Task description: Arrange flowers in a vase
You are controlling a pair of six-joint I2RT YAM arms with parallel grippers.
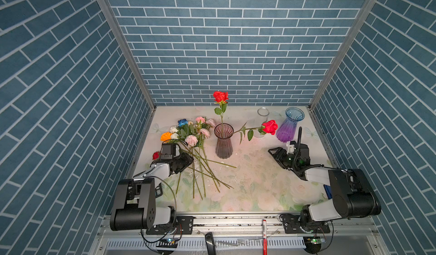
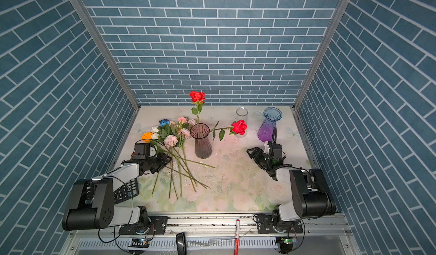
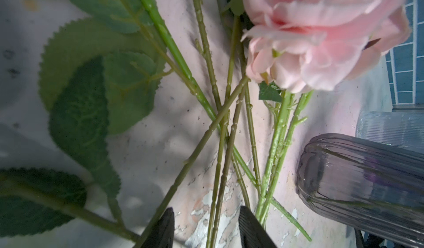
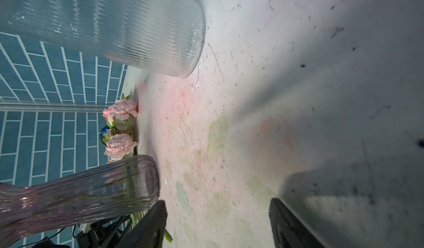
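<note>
A smoked-purple vase (image 1: pixel 224 143) at the centre holds an upright red rose (image 1: pixel 220 96) and a second red rose (image 1: pixel 269 126) leaning far right. Pink, blue, orange and white flowers (image 1: pixel 191 140) lie heaped left of it, stems crossing toward the front. My left gripper hangs low over those stems, fingers apart; a stem runs by its upper finger, none clearly gripped. My right gripper is open over bare table to the vase's right, nothing between its fingers.
A clear glass (image 2: pixel 241 112) and a blue-purple vase (image 2: pixel 268 126) stand at the back right. The front centre-right of the table is clear. A dark keypad (image 2: pixel 126 191) lies by the left arm. Tiled walls enclose three sides.
</note>
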